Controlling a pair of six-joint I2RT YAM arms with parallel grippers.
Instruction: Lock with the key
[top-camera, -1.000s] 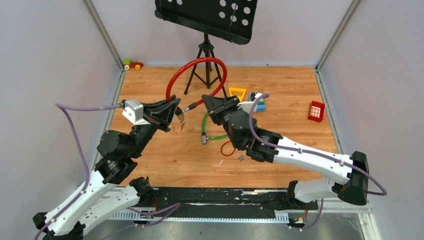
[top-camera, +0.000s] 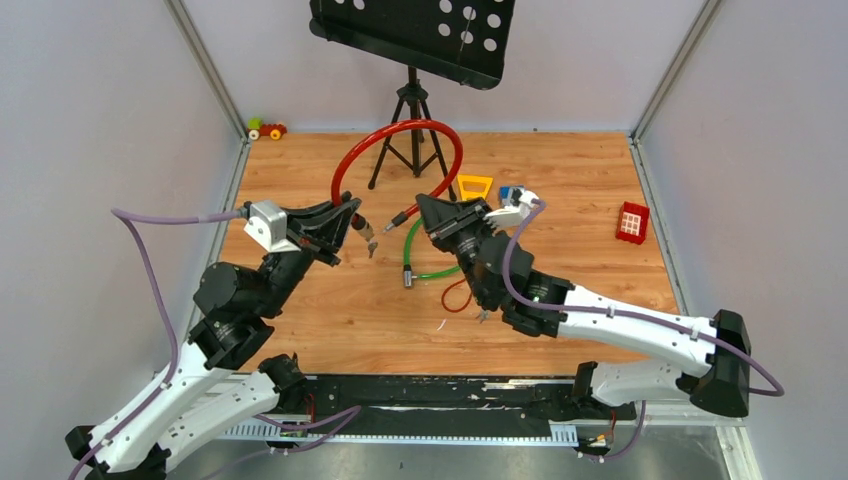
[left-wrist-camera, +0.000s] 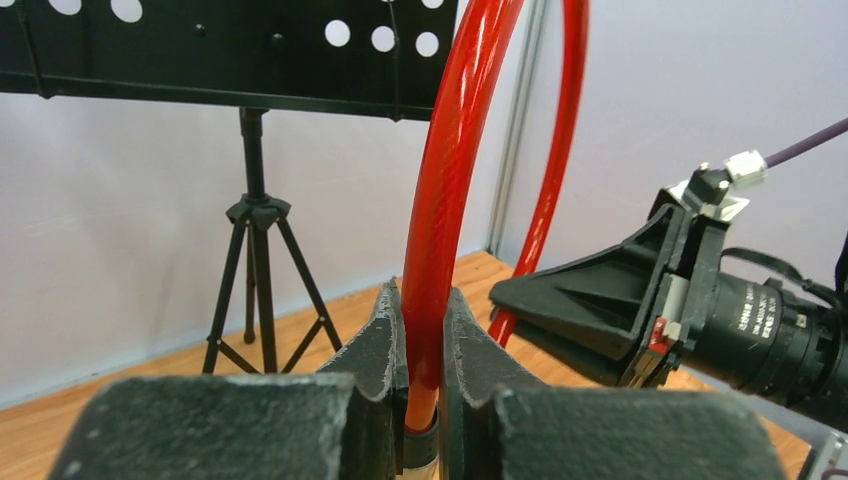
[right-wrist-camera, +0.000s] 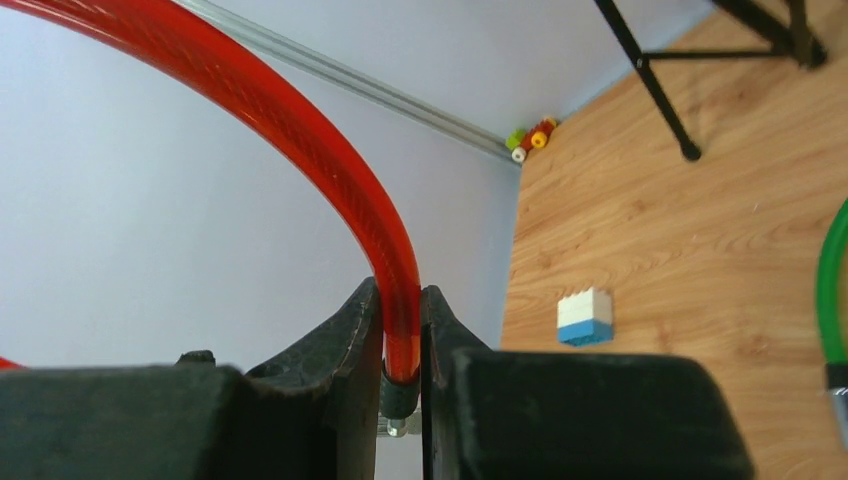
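Note:
A red cable lock (top-camera: 437, 127) arches up between both arms. My left gripper is shut on the red cable just above its lock body (top-camera: 363, 228), from which a small key (top-camera: 372, 246) hangs at the lower end. My right gripper is shut on the cable near its other end, where a dark cap (right-wrist-camera: 399, 395) and a metal pin (right-wrist-camera: 397, 427) stick out past the fingers. In the top view the pin tip (top-camera: 389, 228) points toward the lock body, with a small gap between them.
On the table lie a green cable lock (top-camera: 433, 274), a thin orange-red loop (top-camera: 457, 306), a yellow piece (top-camera: 475, 187) and a red block (top-camera: 632, 222). A black stand (top-camera: 413, 95) rises at the back. The table's left front is clear.
The pin end was at the lock body about a second ago; now it is apart from it. My right gripper has shifted right, and the key has swung slightly. The left arm looks unmoved.

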